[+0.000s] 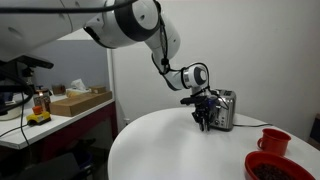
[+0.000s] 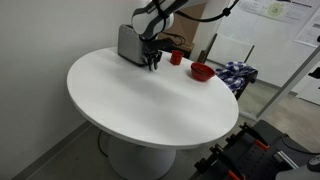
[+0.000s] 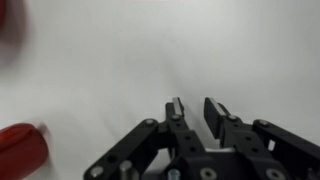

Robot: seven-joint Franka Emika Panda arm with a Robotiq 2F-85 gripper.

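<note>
My gripper [image 1: 203, 122] hangs low over the white table [image 1: 165, 150], pointing down in front of the silver toaster [image 1: 226, 112]. In the wrist view, a narrow gap separates the fingertips of the gripper, and only blurred white surface shows there. Exterior view 2 has the arm's end beside the toaster [image 2: 133, 46]; contact cannot be made out. A red mug [image 1: 273, 142] and a red bowl [image 1: 253, 163] with dark contents stand at the right of exterior view 1. One rounded red object [image 3: 20, 152] fills the lower left of the wrist view.
The round table's front and left part [image 2: 130, 95] is bare. A dark cord [image 1: 253, 126] runs from the toaster toward the mug. Patterned cloth [image 2: 235, 76] lies beyond the bowl, and boxes [image 1: 80, 103] sit on a separate surface at left.
</note>
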